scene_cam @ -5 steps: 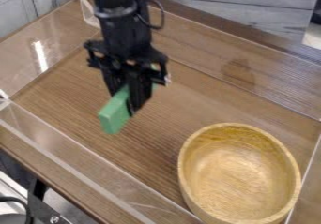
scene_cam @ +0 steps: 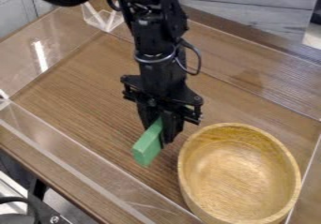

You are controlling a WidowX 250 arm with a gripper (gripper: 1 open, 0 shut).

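Observation:
My gripper (scene_cam: 162, 118) hangs near the middle of the camera view on its black arm, shut on a green block (scene_cam: 146, 147). The block is held tilted, its lower end low over the wooden table (scene_cam: 75, 97), just left of a yellow bowl (scene_cam: 238, 176). Whether the block touches the table is hard to tell.
The yellow bowl fills the lower right. The table is clear to the left and at the upper right behind the bowl. A tiled wall and grey boards border the back, and the table's edge runs along the lower left.
My gripper has moved down and toward the front right with the green block in it, which now sits lower in view and nearer the bowl.

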